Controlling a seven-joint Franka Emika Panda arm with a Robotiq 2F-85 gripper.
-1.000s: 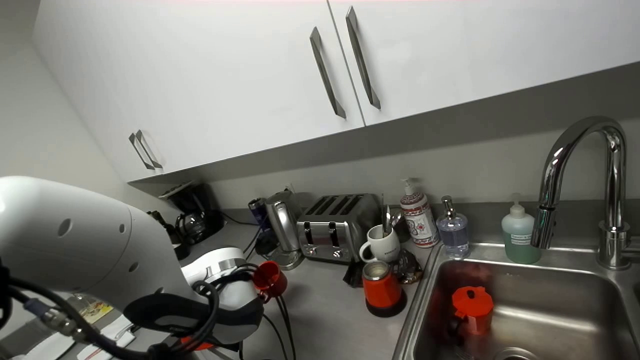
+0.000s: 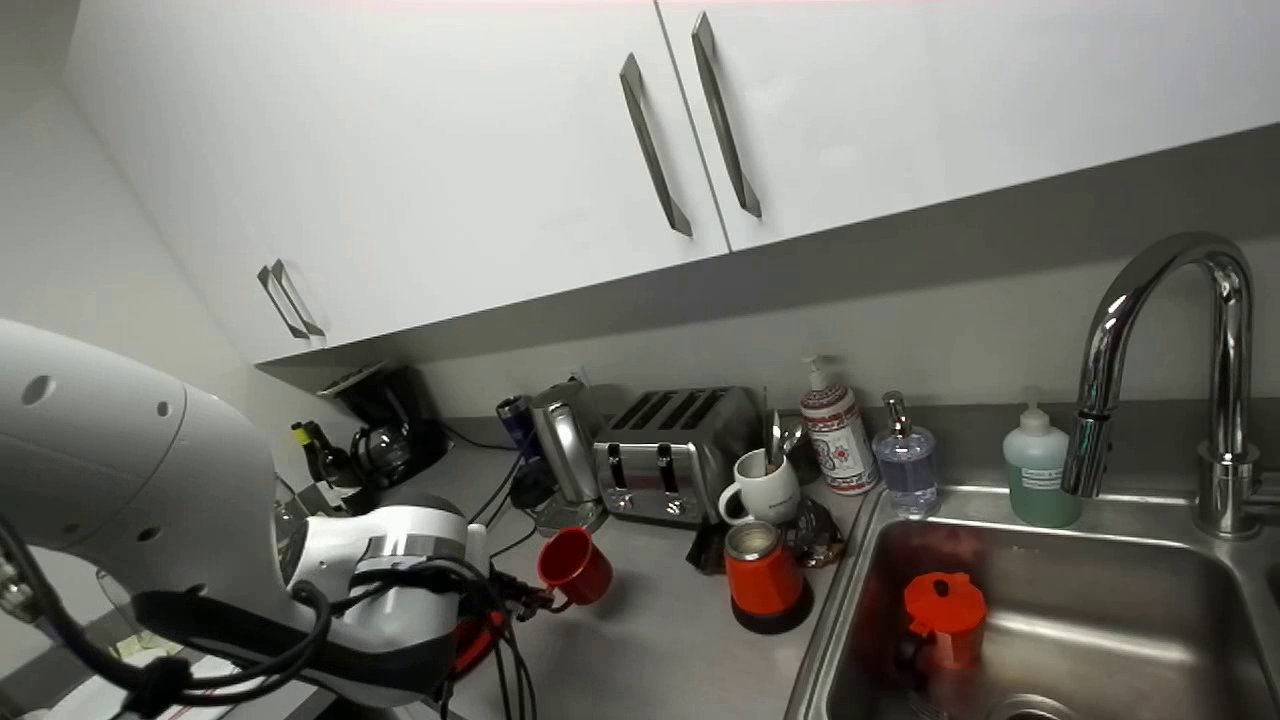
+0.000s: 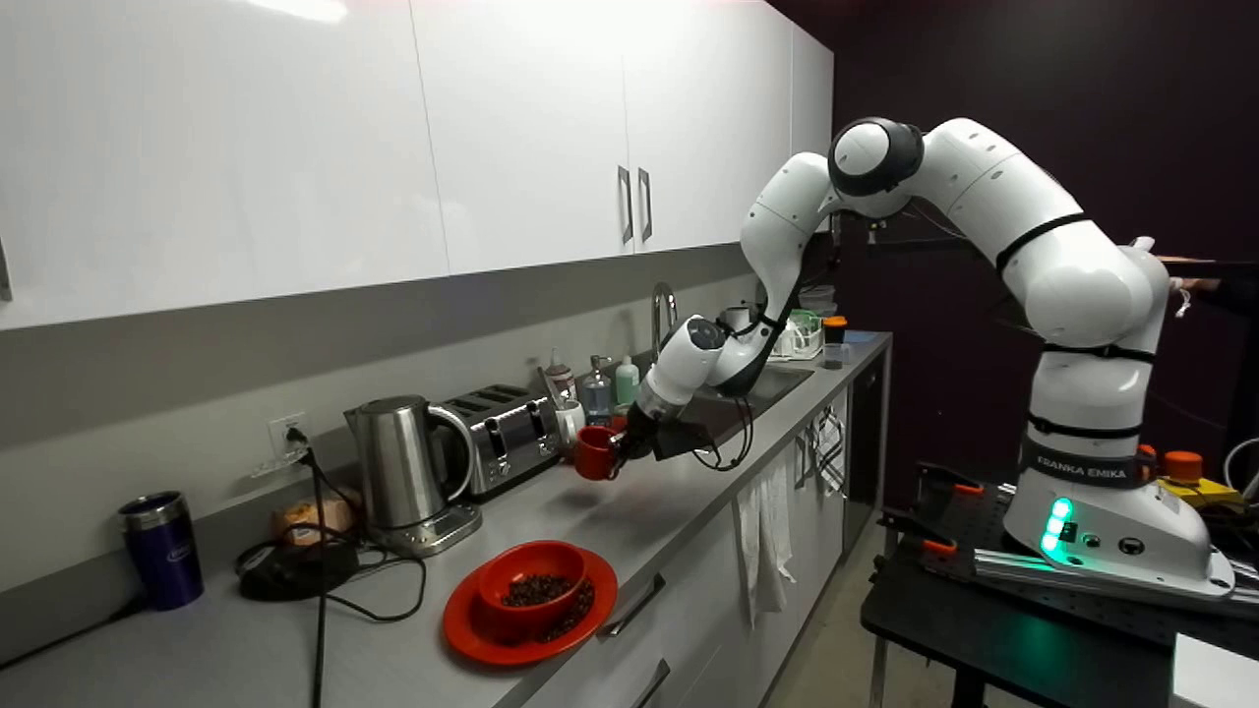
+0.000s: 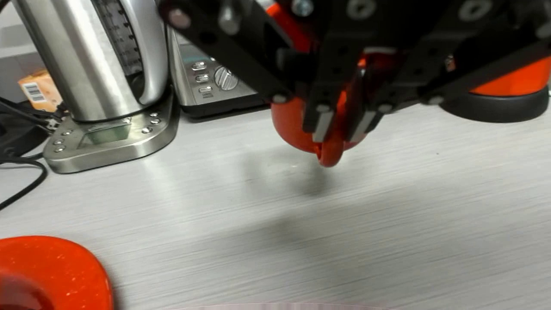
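Note:
A red mug hangs a little above the counter in front of the toaster, and its shadow falls on the surface below. My gripper is shut on the mug's handle, which shows between the fingertips in the wrist view. In exterior view 2 the mug is about upright at the end of the arm. What is inside the mug cannot be seen.
Behind stand the toaster and the steel kettle. An orange-red pot base is beside the sink. A red bowl with dark beans sits on a red plate. Open counter lies between plate and sink.
In exterior view 1 the mug has moved slightly right and a little down, still held. The arm has turned and drawn back left, so more of the gripper shows.

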